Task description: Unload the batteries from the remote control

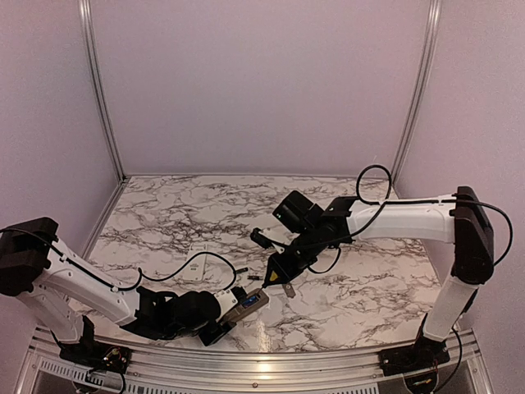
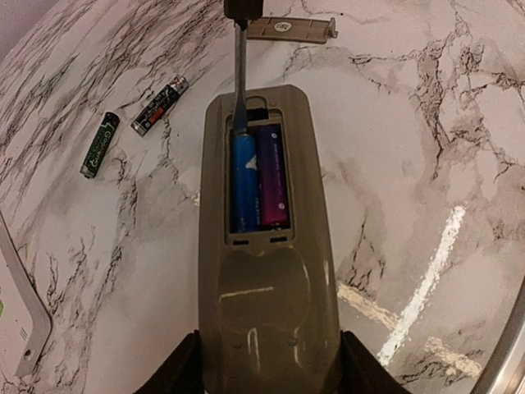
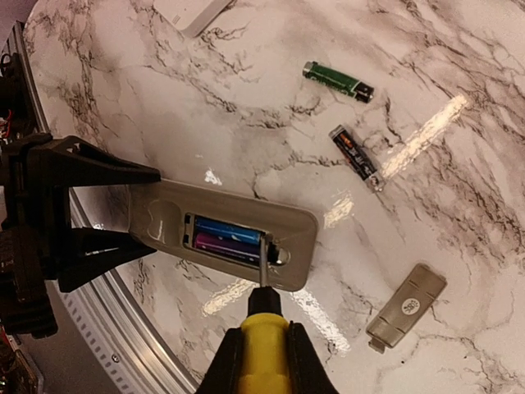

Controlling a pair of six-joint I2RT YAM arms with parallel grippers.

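Note:
The beige remote [image 2: 267,304] lies back-up with its compartment uncovered, holding a blue battery [image 2: 244,182] and a purple battery [image 2: 271,176]. My left gripper is shut on the remote's lower end. My right gripper is shut on a yellow-handled screwdriver [image 3: 264,345]; its metal tip sits at the blue battery's upper end, inside the compartment. The detached battery cover [image 3: 407,305] lies on the table beyond the remote's upper end.
A loose green battery [image 3: 338,80] and a black battery [image 3: 354,157] lie beside the remote. A white object [image 2: 16,304] lies at the left. The marble table's back is clear; a metal rail [image 1: 255,363] runs along the front edge.

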